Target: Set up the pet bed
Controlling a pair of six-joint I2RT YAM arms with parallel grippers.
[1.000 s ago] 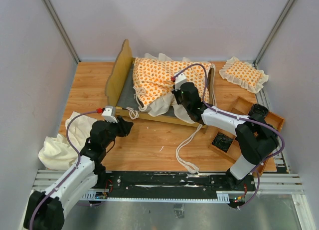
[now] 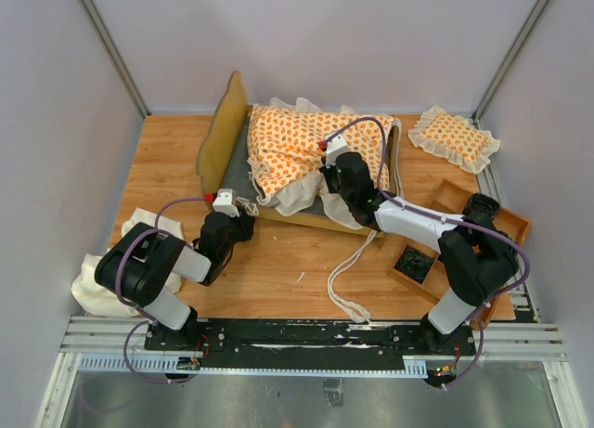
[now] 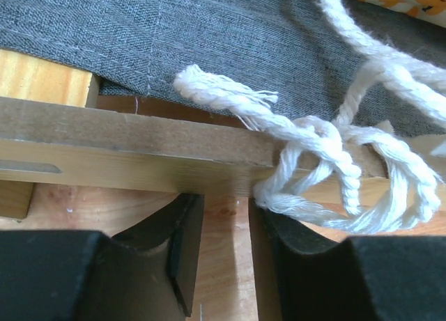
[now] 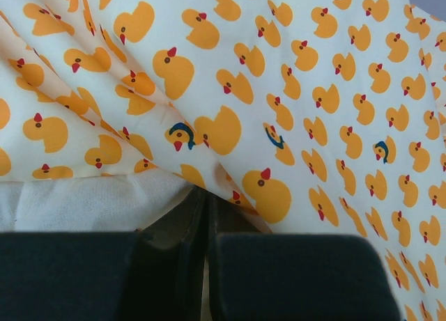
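Note:
The pet bed frame with a yellow headboard [image 2: 220, 131] holds a grey fabric base [image 3: 132, 35] and a rumpled duck-print cover [image 2: 288, 140] [image 4: 313, 91] with white ruffles. My left gripper [image 2: 239, 226] stands part open at the front wooden rail [image 3: 104, 143], just below a knotted white rope [image 3: 320, 154]; nothing shows held between its fingers. My right gripper [image 2: 329, 173] is shut, its tips tucked under a fold of the cover; whether cloth is between them is hidden.
A small ruffled duck pillow [image 2: 455, 138] lies at back right. A wooden box [image 2: 436, 284] with black containers sits at right. White cloth [image 2: 107, 289] lies at left. Loose rope [image 2: 343, 298] runs across the front floor.
My left arm has swung up and right, bringing its gripper to the bed's front rail and rope. The right arm and cover look unchanged.

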